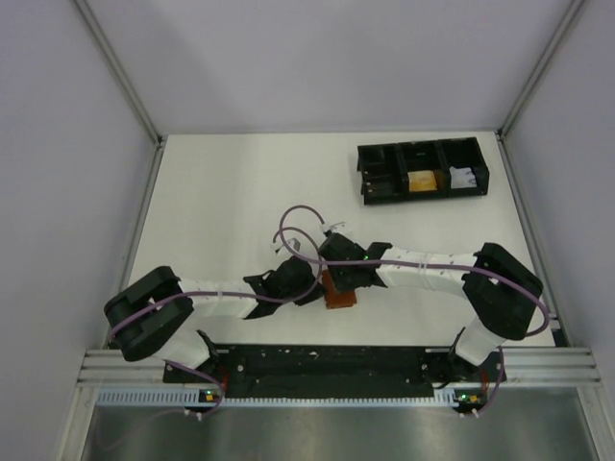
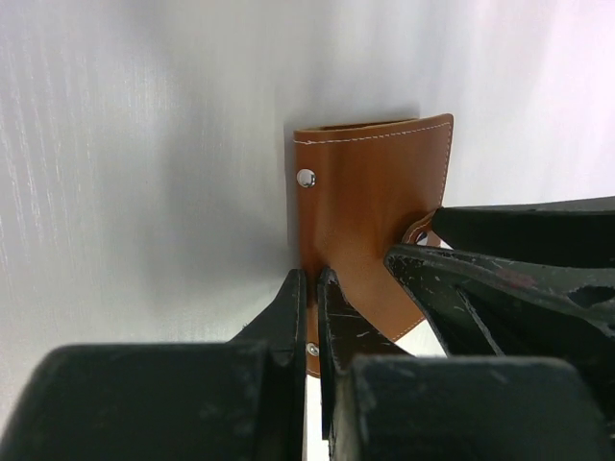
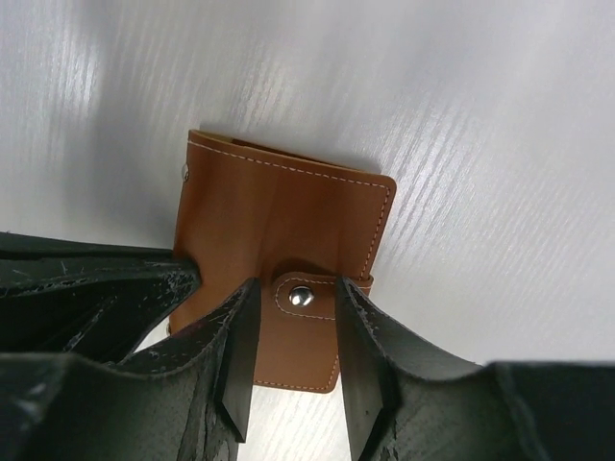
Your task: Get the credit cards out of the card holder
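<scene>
A brown leather card holder (image 1: 340,300) lies on the white table between the two arms. Its snap flap, fastened by a silver button (image 3: 302,296), is closed in the right wrist view, and no cards show. My left gripper is shut at the holder's left edge, with a strip of brown leather between its fingers. Over the button stands my right gripper, partly open, one fingertip on each side of the flap. From the top, the right gripper hides part of the holder.
A black compartment box (image 1: 423,198) at the back right holds a yellow item (image 1: 422,181) and a white one (image 1: 463,178). The two grippers are very close together over the holder. The table's left and back-left areas are clear.
</scene>
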